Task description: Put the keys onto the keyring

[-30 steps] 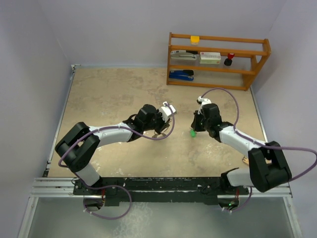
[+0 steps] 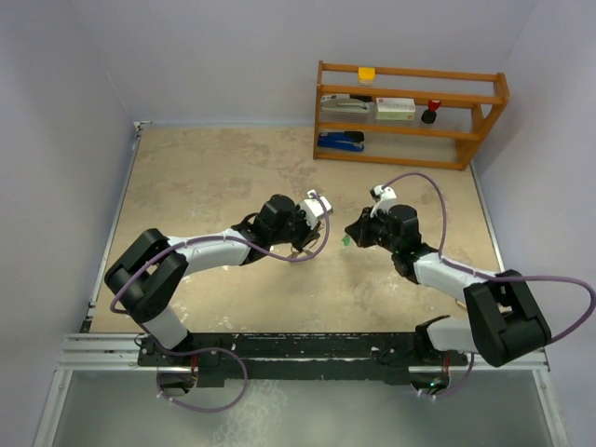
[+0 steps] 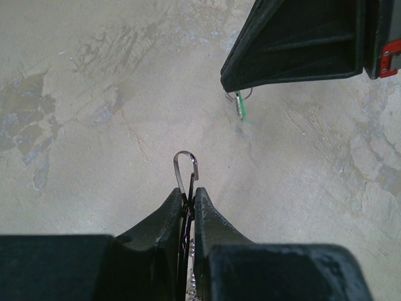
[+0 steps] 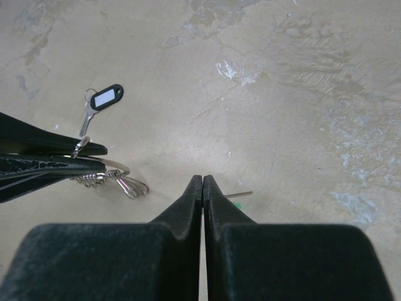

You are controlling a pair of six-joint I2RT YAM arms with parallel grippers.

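Note:
My left gripper is shut on a metal keyring (image 3: 186,164), whose bent wire end stands up above its fingertips. In the right wrist view, the wire loop (image 4: 118,166) extends from the left fingers with a chain and metal pieces (image 4: 130,186) hanging there. My right gripper is shut with a small green-marked key (image 3: 240,106) at its tips; a thin wire curves beside it. That key is mostly hidden behind the fingers in the right wrist view. The two grippers stand apart, facing each other over the table.
Another key (image 4: 86,121) with a black tag (image 4: 106,97) lies on the table beyond the left gripper. A wooden shelf (image 2: 410,128) holding a stapler (image 2: 342,142) and boxes stands at the back right. Much of the table is bare.
My right gripper has moved left toward the left one, and the green piece has moved along with it. The left arm stays practically still.

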